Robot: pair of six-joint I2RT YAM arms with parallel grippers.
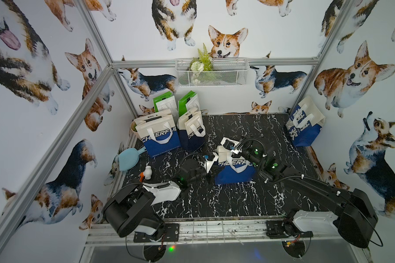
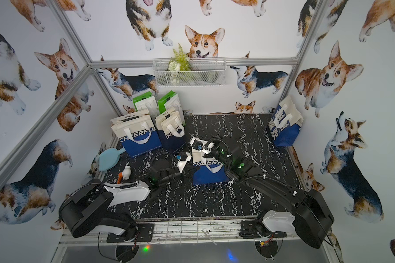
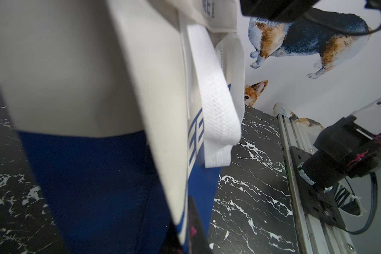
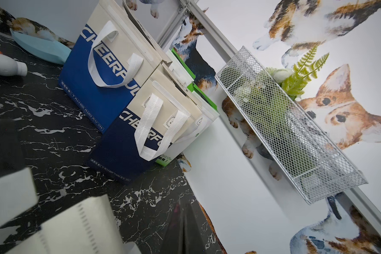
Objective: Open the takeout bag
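The blue-and-cream takeout bag stands mid-table between my arms, its front handle hanging down. In the left wrist view its side edge runs down into my left gripper, which is shut on that edge. My right gripper is over the bag's top, shut with nothing between its fingers. The cream top flap lies outside them, at the lower left of the right wrist view. From above, the right arm covers part of the bag's top and hides the right fingertips.
Other takeout bags stand at the back left; another bag is at the right wall. A light-blue paddle-shaped item and a white-and-orange bottle lie at left. A wire basket hangs on the back wall.
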